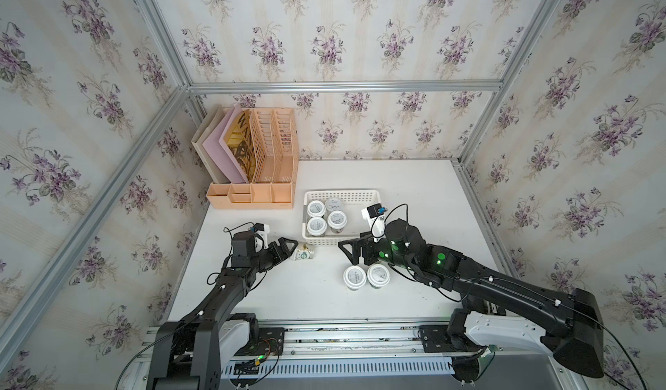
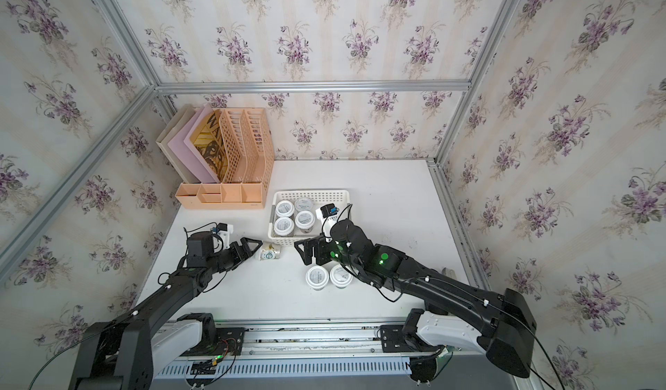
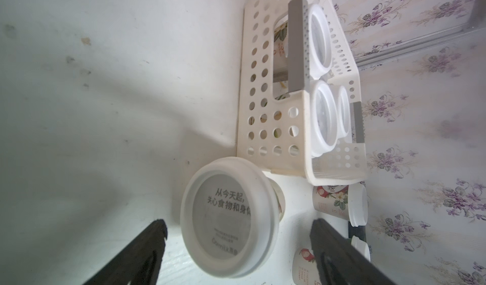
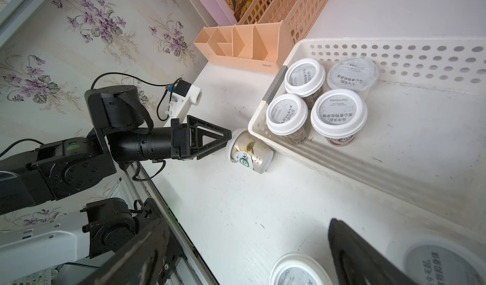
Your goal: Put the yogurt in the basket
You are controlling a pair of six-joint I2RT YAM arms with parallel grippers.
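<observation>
One yogurt cup (image 4: 251, 153) lies tipped on its side on the white table, just outside the basket's near left corner. Its white lid (image 3: 222, 224) faces my left gripper, which stands open with the lid between and ahead of its fingers; whether they touch it I cannot tell. The white perforated basket (image 4: 415, 138) holds several upright cups (image 4: 339, 113) in its left part. My right gripper is open and empty, by the basket's front side. Below it stand two upright yogurt cups, the left one (image 1: 354, 277) and the right one (image 1: 378, 275).
A peach file organizer (image 1: 251, 196) with folders stands at the back left. The basket's right half is bare inside. Open table (image 1: 416, 189) lies right of the basket. My right arm (image 1: 451, 261) reaches over the table's front right.
</observation>
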